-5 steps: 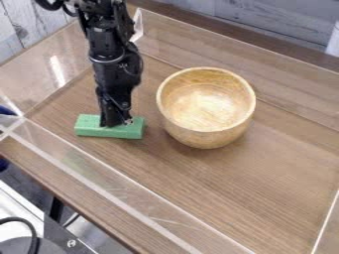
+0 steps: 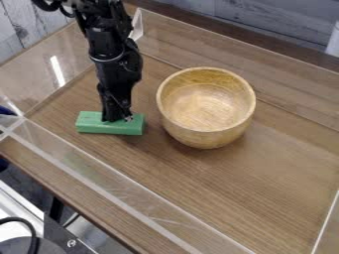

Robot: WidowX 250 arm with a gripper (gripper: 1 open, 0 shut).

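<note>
A green rectangular block [image 2: 103, 126] lies flat on the wooden table, left of the middle. The black gripper [image 2: 123, 109] hangs down over it from the top left, its tips near the block's upper edge and shut, with nothing visible held between them. Whether the tips touch the block is hard to tell. A light wooden bowl [image 2: 204, 104] sits to the right of the gripper, close by.
The bare table [image 2: 225, 189] is clear in front and to the right. A black object [image 2: 16, 236] reaches in at the lower left corner.
The gripper has moved slightly upward in the view, showing more of the block's top. The block stays in about the same place.
</note>
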